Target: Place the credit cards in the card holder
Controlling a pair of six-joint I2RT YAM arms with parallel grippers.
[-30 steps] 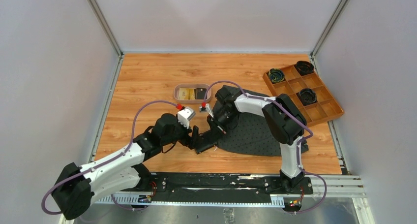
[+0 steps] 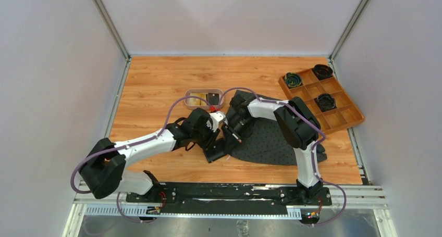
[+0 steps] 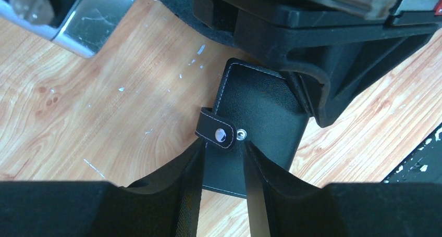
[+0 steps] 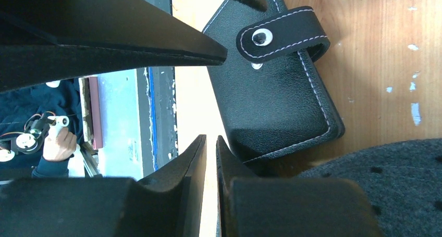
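The black leather card holder [image 2: 214, 153] lies on the table between both arms; its strap [image 3: 212, 126] rests across one edge, the metal snap beside the stud rather than over it. Above the strap stands my left gripper, open, nothing between its fingers. At the holder's opposite edge hovers my right gripper, a narrow gap between its fingertips and nothing held there. The left gripper's dark fingers [image 4: 172, 44] reach over the holder in the right wrist view. Gold and black cards [image 2: 213, 98] lie in a small pinkish box [image 2: 190, 107].
A grey dotted cloth [image 2: 276, 143] covers the table under the right arm. At the right stands a wooden compartment tray [image 2: 341, 120] with coiled cables. The two grippers are very close together over the holder. The left and back of the table are clear.
My left arm has moved right and over the holder, close to the right gripper. The right arm has shifted only slightly. The holder looks nearly unmoved.
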